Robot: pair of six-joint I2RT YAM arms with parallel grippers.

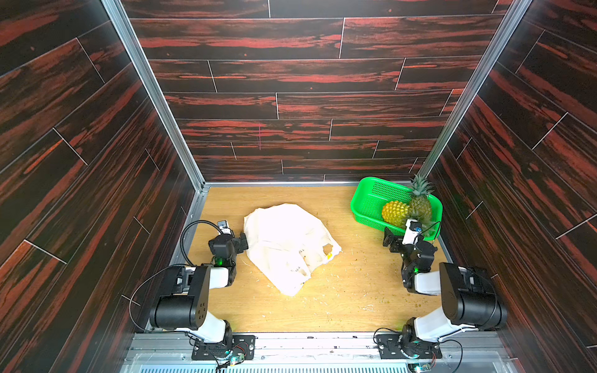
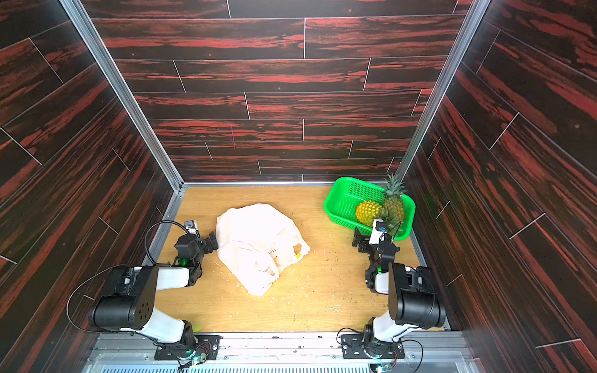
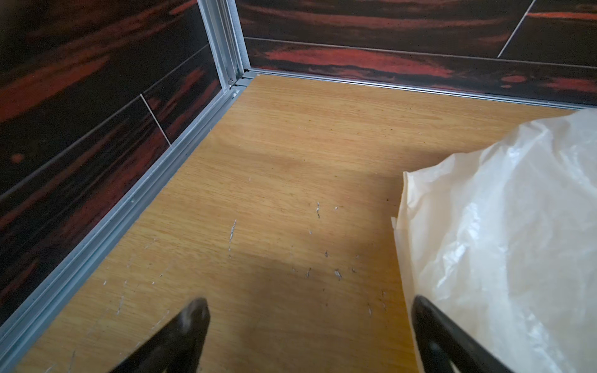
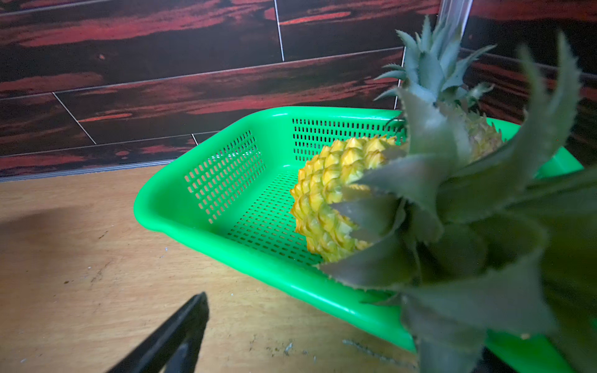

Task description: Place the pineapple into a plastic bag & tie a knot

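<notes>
A white plastic bag (image 1: 279, 236) lies flat and crumpled mid-left on the table, its handles toward the front right. My left gripper stands open at the bag's left edge. A green basket (image 2: 339, 205) at the back right holds a yellow pineapple (image 4: 329, 192) on its side and a greener pineapple (image 1: 420, 205) with a leafy crown to the right of it. In the right wrist view large leaves fill the right side, hiding one finger of my right gripper (image 2: 362, 239), which stands open just in front of the basket.
The wooden table (image 1: 354, 279) is clear at the front centre and between bag and basket. Dark panelled walls with metal edge rails enclose it at the back and both sides.
</notes>
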